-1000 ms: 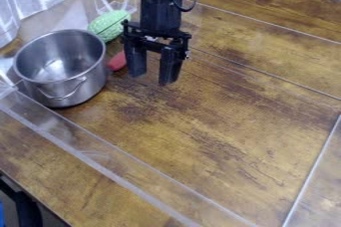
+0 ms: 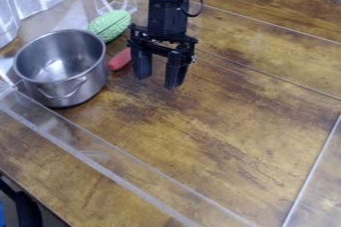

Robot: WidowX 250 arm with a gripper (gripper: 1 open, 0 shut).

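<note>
My black gripper hangs low over the wooden table, just right of a red object, with its two fingers apart and nothing seen between them. A steel pot stands to its left. A green, textured oblong object lies behind the pot and the red object, upper left of the gripper. The red object is partly hidden beside the gripper.
The right and front of the table are clear. A pale wall or sheet edges the back left. A dark object shows at the bottom left corner.
My gripper has shifted slightly to the right over the last second. The pot and the other objects look unmoved.
</note>
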